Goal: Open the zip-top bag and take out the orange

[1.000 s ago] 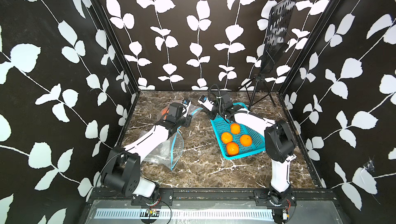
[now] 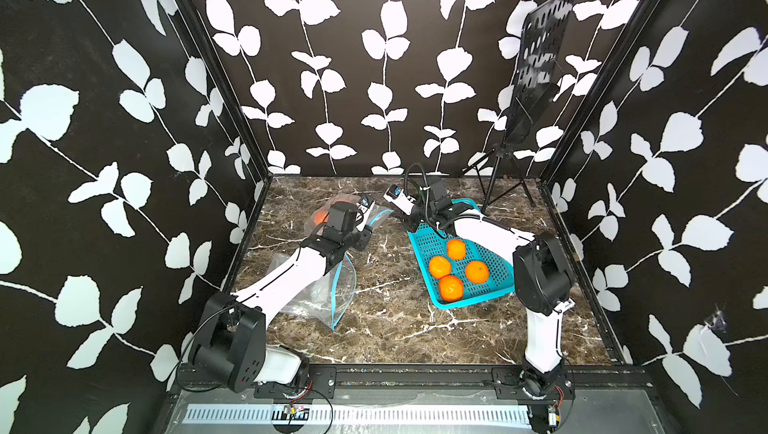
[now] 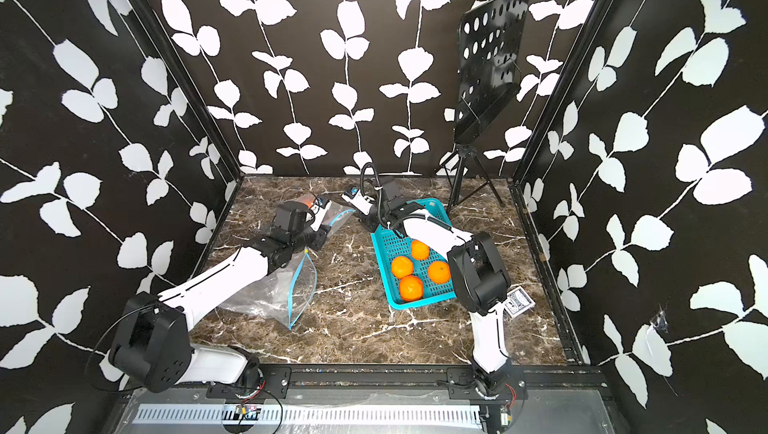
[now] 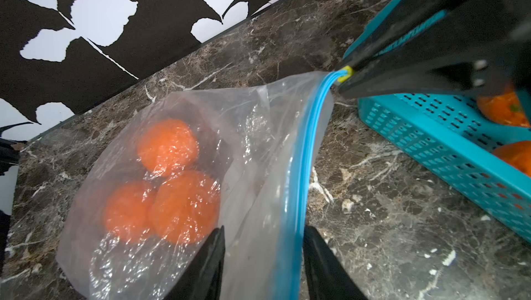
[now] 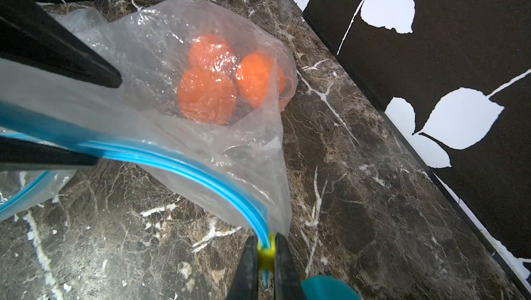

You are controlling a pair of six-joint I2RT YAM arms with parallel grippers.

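Note:
A clear zip top bag (image 4: 249, 134) with a blue seal (image 4: 309, 145) lies on the marble table, three oranges (image 4: 168, 145) blurred inside it. My right gripper is shut on the bag's yellow zipper slider (image 5: 266, 253) at the seal's end, near the teal basket. My left gripper stands open over the near stretch of the blue seal, its fingers either side of the bag's edge. A second clear bag (image 2: 316, 298) with a blue seal lies nearer the front left.
A teal basket (image 2: 500, 290) holds several oranges on the right, under my right arm. A black stand (image 2: 504, 154) rises at the back right, and patterned walls bound the table. Bare table lies between the bags and the basket and at the front.
My left arm has shifted slightly, its elbow leftward and its gripper a little lower. The right arm has not visibly moved.

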